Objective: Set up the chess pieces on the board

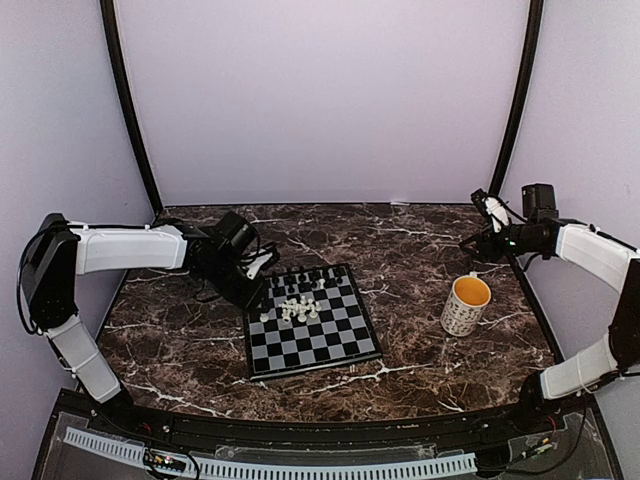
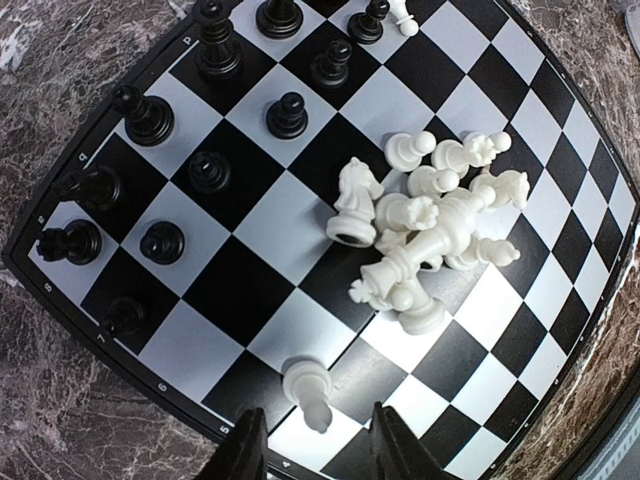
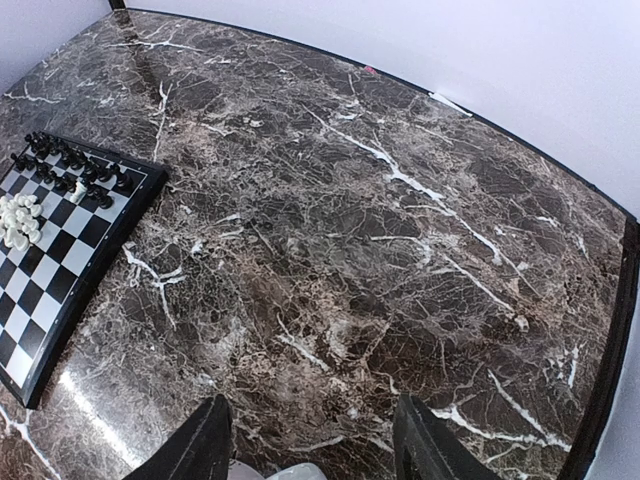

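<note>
The chessboard [image 1: 318, 345] lies left of the table's middle. Black pieces [image 2: 287, 115] stand in two rows along one side, with a single white piece [image 2: 403, 18] close by them. White pieces [image 2: 430, 235] are heaped mid-board, many lying on their sides. Apart from the heap, a white pawn [image 2: 308, 385] stands near the board's edge. My left gripper hovers over that edge, open, its fingers short of the pawn and nothing between them. Far to the right, over bare table, my right gripper is open and holds nothing.
A white patterned cup [image 1: 463, 312] with an orange inside stands at the right, close to the right arm. Bare marble table [image 1: 410, 260] separates board and cup. A small white strip [image 3: 450, 103] lies at the table's back edge.
</note>
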